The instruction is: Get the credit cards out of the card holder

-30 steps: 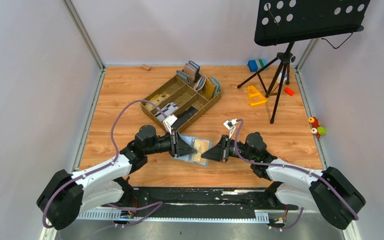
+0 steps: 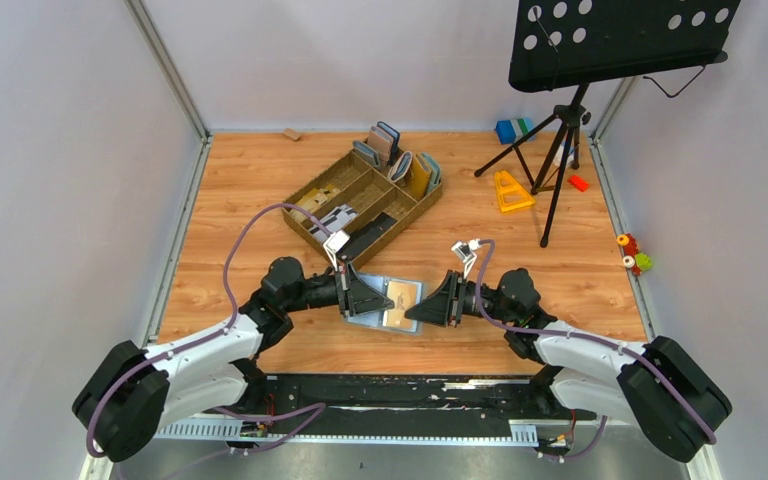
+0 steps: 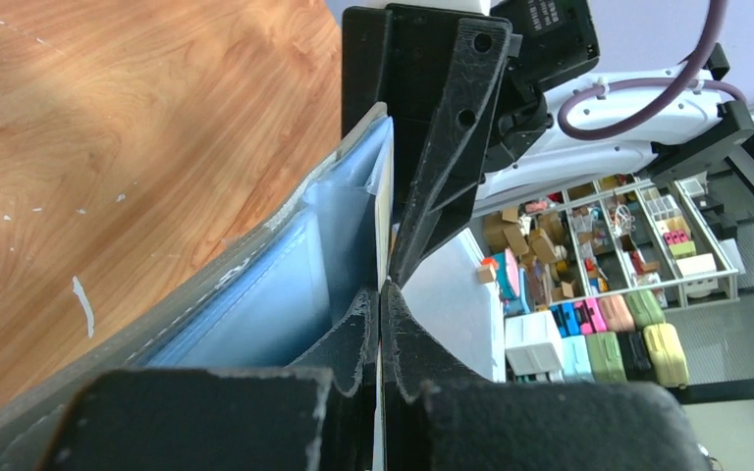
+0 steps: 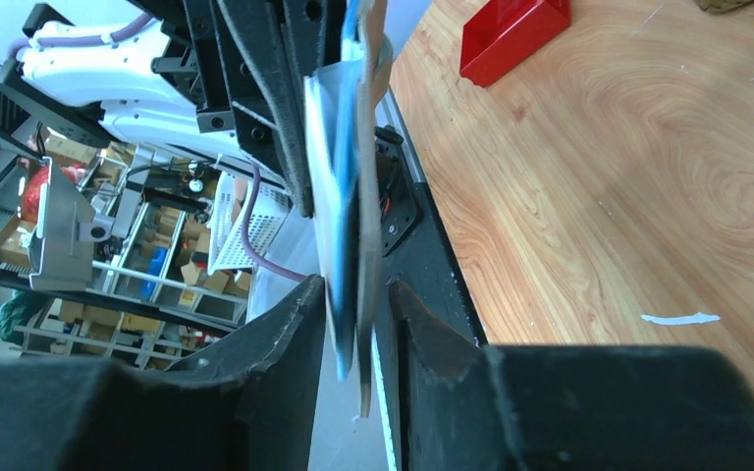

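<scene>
Seen from above, an opened light-blue card holder (image 2: 362, 320) hangs between my two arms, a yellowish card (image 2: 401, 296) in its right half. My left gripper is shut on that card, whose thin edge (image 3: 384, 201) rises above the fingertips; the holder's blue pocket (image 3: 245, 294) is just left of it. My right gripper stands open, its fingers on both sides of the holder's edge (image 4: 367, 186). The left finger is close to the holder, while a gap shows at the right finger. How deep the card sits is hidden.
Behind the left arm stands a divided woven box (image 2: 400, 232) with cards and holders (image 2: 420, 178). A black stand (image 2: 560, 150) and a yellow triangle (image 2: 512, 192) are at the back right. Table at front right is clear.
</scene>
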